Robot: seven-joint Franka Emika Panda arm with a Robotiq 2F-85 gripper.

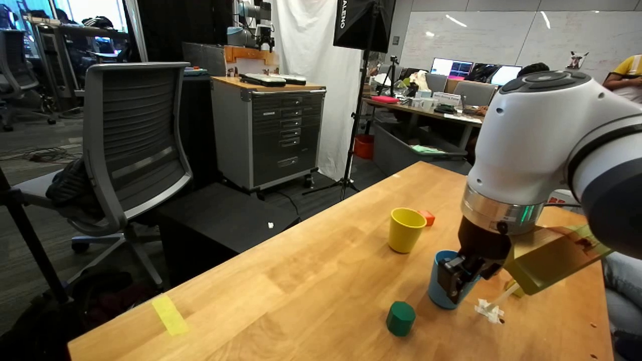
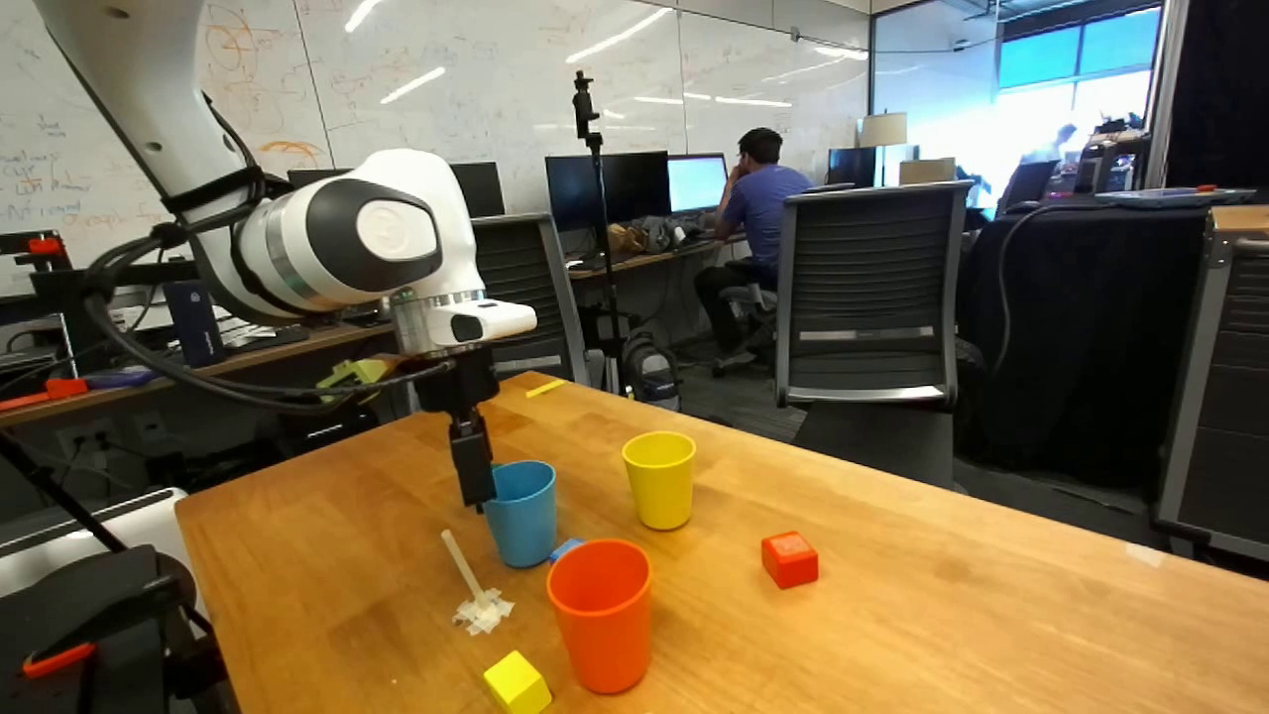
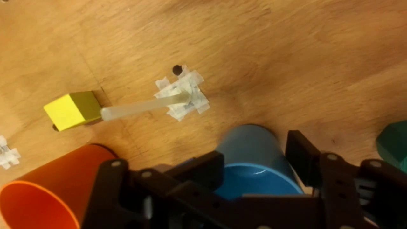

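A blue cup (image 1: 439, 294) stands on the table at the right in exterior view 1. My gripper (image 1: 462, 280) is low over it, and its dark fingers hide part of the rim. Seen from exterior view 2, one finger (image 2: 475, 464) comes down along the near-left side of the blue cup (image 2: 524, 532). In the wrist view the gripper has its fingers apart, with the blue cup (image 3: 248, 143) between them. Whether both fingers press on the cup wall, I cannot tell.
An orange cup (image 2: 603, 631), a yellow block (image 2: 518, 684) and a taped-down stick (image 2: 461, 564) are close by. A blue block (image 2: 566, 548) touches or nearly touches the blue cup. The yellow cup (image 1: 406, 230), red block (image 2: 790, 559) and green block (image 1: 400, 319) stand farther off.
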